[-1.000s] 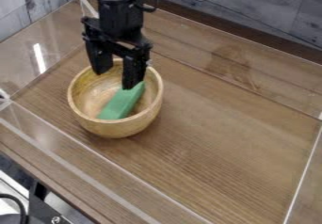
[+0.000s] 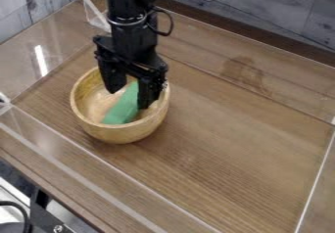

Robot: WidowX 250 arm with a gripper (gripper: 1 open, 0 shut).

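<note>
A round light-wood bowl (image 2: pixel 120 129) sits on the wooden table at centre-left, with an elongated green object (image 2: pixel 124 110) lying inside it. The black gripper (image 2: pixel 128 86) hangs over the bowl, pointing down with its fingers open at or just above the bowl. The upper end of the green object is partly hidden by the gripper; whether they touch I cannot tell.
The bare wooden table (image 2: pixel 246 149) gives free room to the right and front. A dark cable lies beyond the table's edge at the lower left. A grey panelled wall runs along the back.
The arm has moved down and toward the front of the table over the bowl.
</note>
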